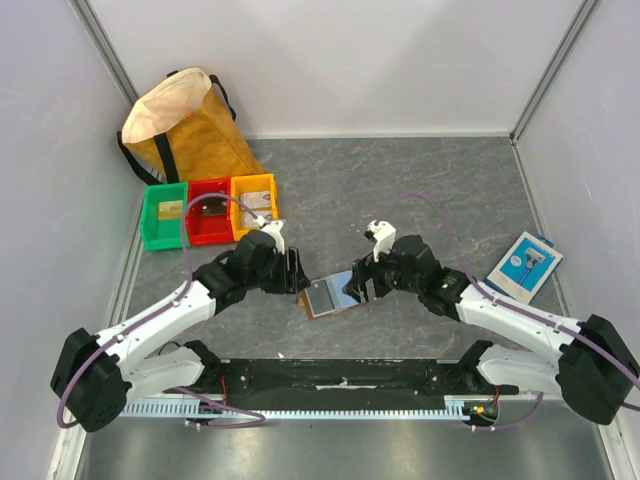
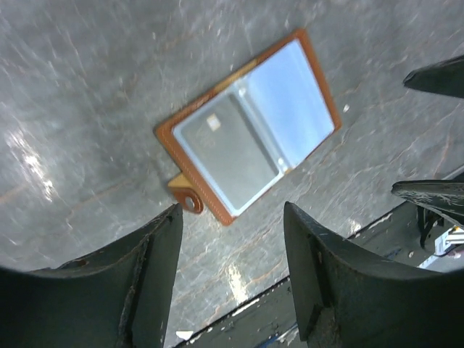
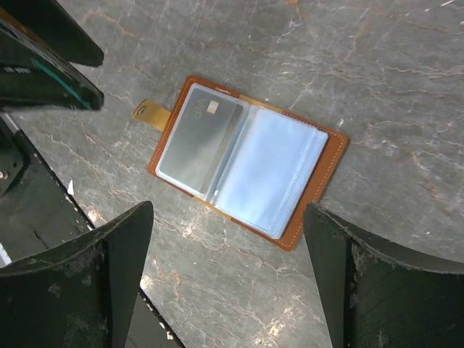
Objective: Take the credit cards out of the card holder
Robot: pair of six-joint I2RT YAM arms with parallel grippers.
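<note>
The card holder (image 1: 328,296) lies open on the grey mat, with a tan tab at one end. A grey card (image 2: 225,156) shows under one clear sleeve, and the other half (image 3: 270,170) is pale blue. My left gripper stands open just left of the holder, nothing between its fingers. My right gripper is above and right of the holder, fingers apart, nothing between them.
Green (image 1: 148,215), red (image 1: 200,225) and yellow (image 1: 242,205) bins stand at the back left beside a yellow bag (image 1: 180,120). A flat boxed item (image 1: 525,270) lies at the far right. The back middle is clear.
</note>
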